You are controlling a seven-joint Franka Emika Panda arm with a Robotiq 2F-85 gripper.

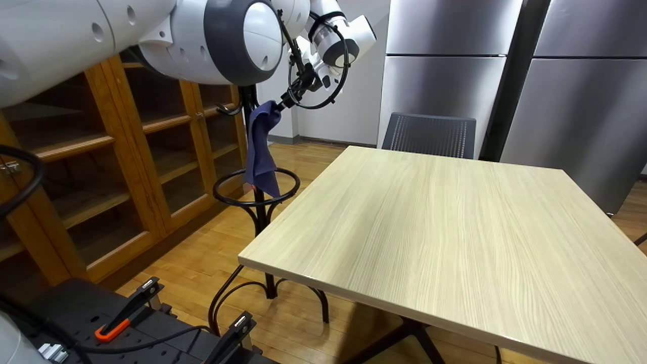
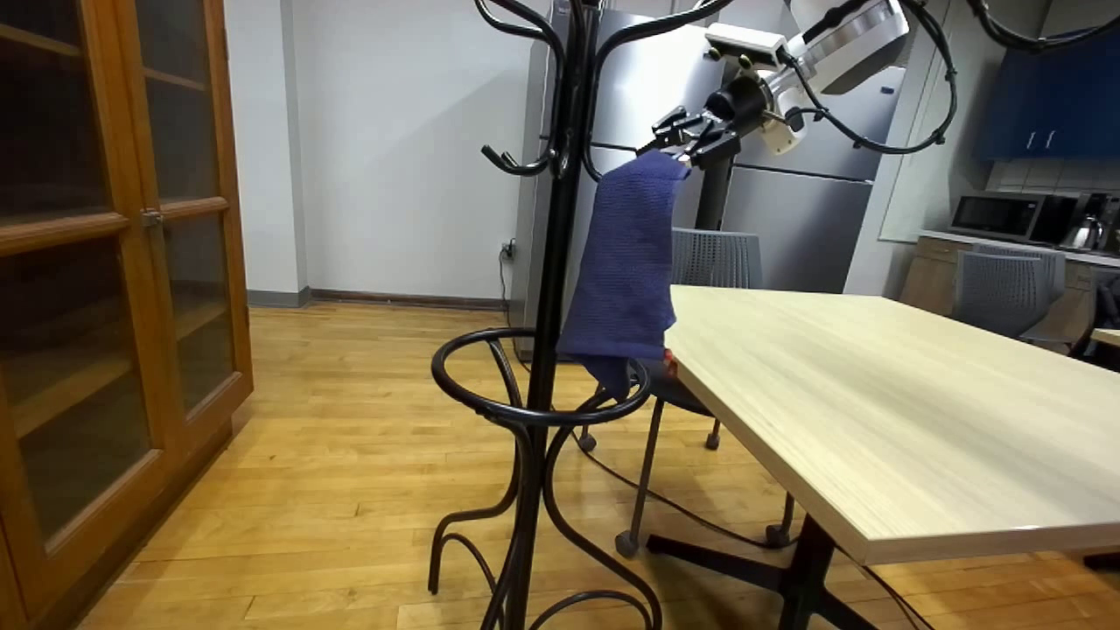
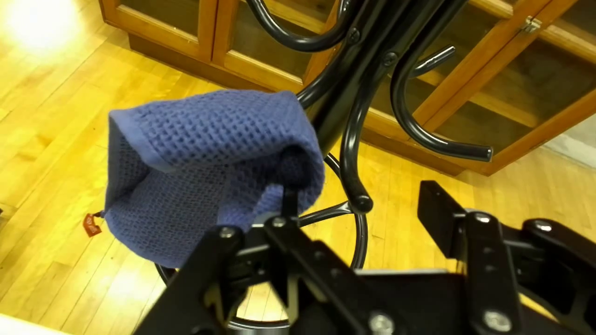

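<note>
A blue waffle-weave towel hangs against the upper part of the black coat rack. My gripper is open, its two fingers well apart in the wrist view. One finger reaches into a fold of the towel, while the other finger stands clear of it on the right. Between them shows the rounded tip of a rack hook. The towel's upper fold curls close beside the rack; whether it rests on a hook, on my finger or on both, I cannot tell.
The bare wooden table stands right of the rack, with a grey chair behind it. A glass-door wooden cabinet is on the left. More rack hooks curve out near my fingers.
</note>
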